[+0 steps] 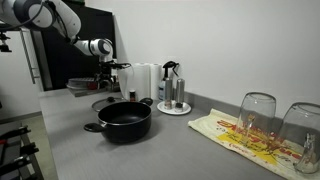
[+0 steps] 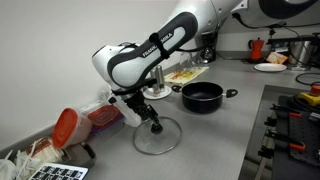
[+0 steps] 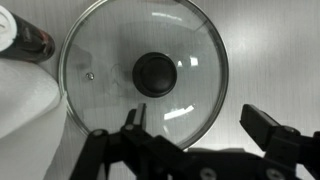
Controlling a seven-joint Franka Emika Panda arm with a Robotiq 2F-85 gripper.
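A round glass lid with a black knob lies flat on the grey table. My gripper is open above it with nothing between its fingers, and in the wrist view the knob sits beyond the fingertips, towards the left one. In exterior view 2 the gripper hangs over the lid, close to its knob. A black two-handled pot stands without a cover on the table; it also shows in exterior view 2, right of the lid.
White paper rolls and a dark-capped bottle stand beside the lid. A plate with grinders is behind the pot. Upturned glasses rest on a yellow cloth. An orange container and dish rack occupy the other end.
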